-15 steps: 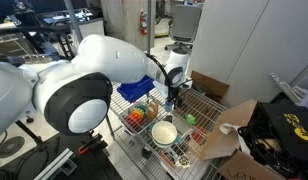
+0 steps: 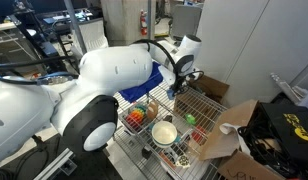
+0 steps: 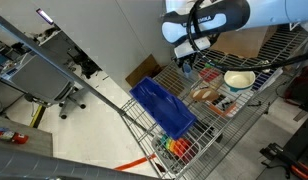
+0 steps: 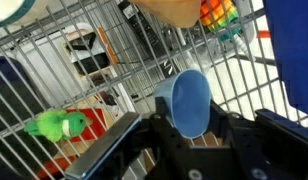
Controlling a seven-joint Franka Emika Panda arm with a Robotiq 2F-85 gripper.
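A blue cup (image 4: 190, 104) is pinched between the fingers of my gripper, its pale blue side facing the wrist camera. Wire rack (image 4: 144, 78) bars show beyond the cup. In exterior view 1 the gripper (image 2: 175, 86) hangs over the far part of the rack, and only a small blue bit of the cup (image 2: 172, 93) shows below it. Exterior view 2 has the gripper (image 3: 187, 62) above the rack near a cardboard piece, with the cup (image 3: 187, 71) at its fingertips.
A blue bin (image 3: 162, 108) stands at one side of the rack, close to colourful toys (image 3: 177, 147). A cream bowl (image 2: 165, 132) and a green toy (image 2: 190, 119) lie nearer the middle. An open cardboard box (image 2: 230, 128) borders the right side.
In exterior view 1 my gripper has moved up and to the right, farther back over the rack, carrying the blue cup. The bowl and toys look unmoved.
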